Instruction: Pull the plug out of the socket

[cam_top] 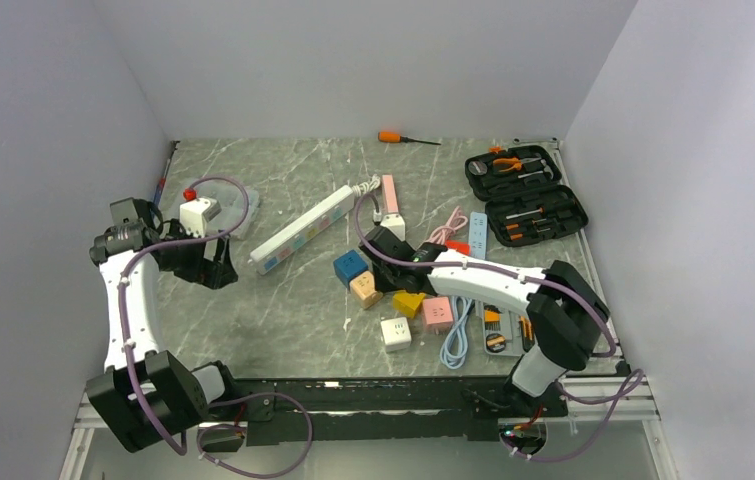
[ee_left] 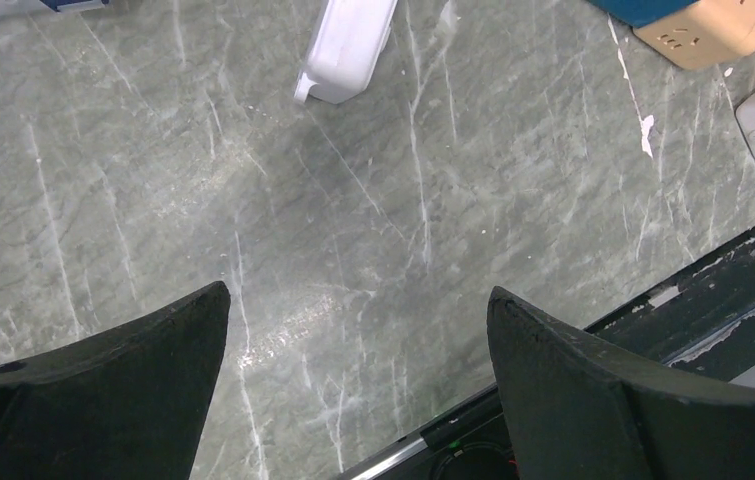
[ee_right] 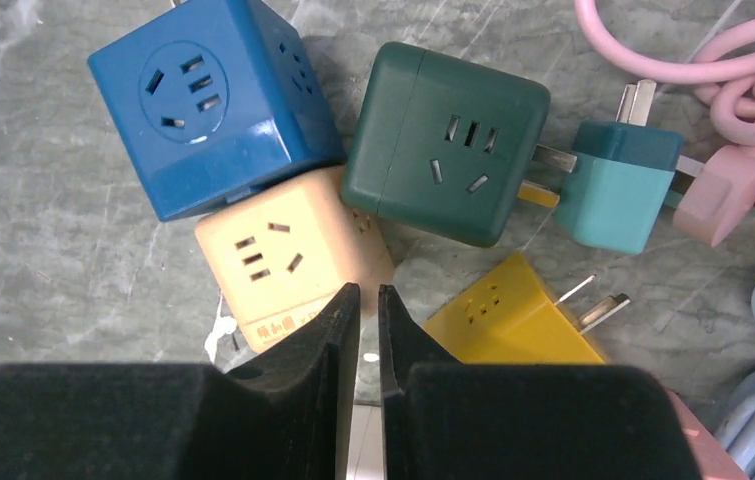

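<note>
In the right wrist view, my right gripper is drawn almost together. Only a slim gap shows between its fingertips, and nothing can be seen gripped there. Its tips are in front of the peach socket cube [ee_right: 278, 250], near that cube's lower right corner. A blue cube [ee_right: 213, 100] touches it from behind. Beside them lies a dark green cube [ee_right: 443, 140] with its prongs toward a teal plug [ee_right: 613, 185]. A yellow plug [ee_right: 518, 315] rests to the right of the tips. My left gripper stands open and empty over bare tabletop.
A white power strip [cam_top: 303, 230] lies diagonally between the arms. White [cam_top: 396, 334] and pink [cam_top: 437, 314] cubes sit near the front. Tool cases [cam_top: 533, 195] occupy the right side. Bare table lies front left.
</note>
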